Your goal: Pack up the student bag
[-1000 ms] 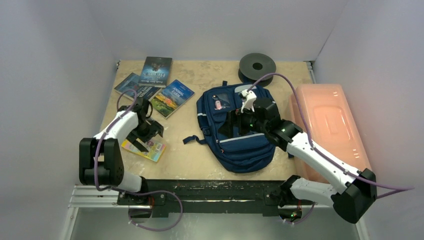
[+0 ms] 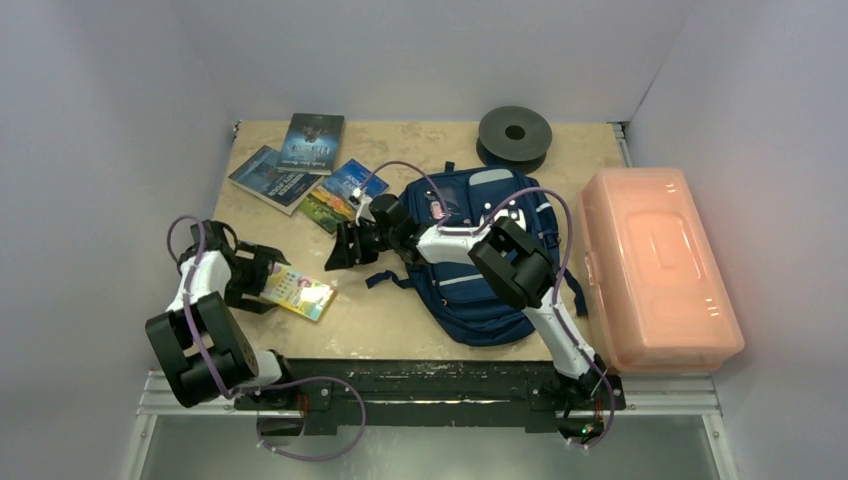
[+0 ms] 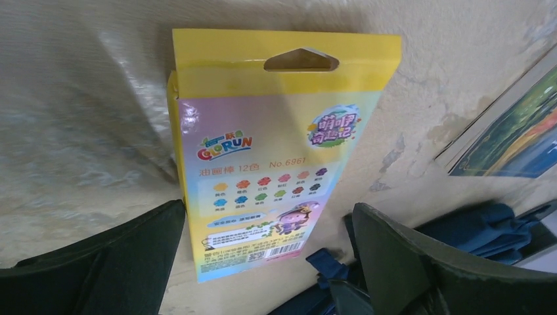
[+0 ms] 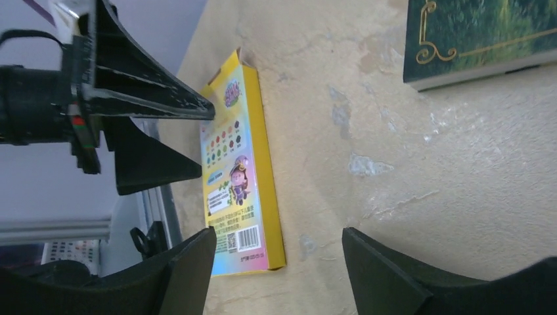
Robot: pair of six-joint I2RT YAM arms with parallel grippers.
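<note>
A yellow crayon box (image 2: 299,292) lies flat on the table at the front left, its colour-dot side up in the left wrist view. My left gripper is open over the box's barcode end or side, with the box between its fingers in that view but not clasped. Further right, my right gripper (image 2: 345,255) hovers near the bag's left side, part open and empty, its fingers (image 4: 387,275) apart over bare table. The dark blue backpack (image 2: 462,310) lies on its back in the middle right, partly hidden by my right arm.
Three books lie at the back left: a dark one (image 2: 312,140), a blue-grey one (image 2: 265,182) and a colourful one (image 2: 325,208). A black spool (image 2: 514,135) stands behind the bag. The pink bin (image 2: 655,265) fills the right side.
My right arm has swung left across the bag toward the crayon box. The left gripper moved left off the box's middle. The box has barely shifted.
</note>
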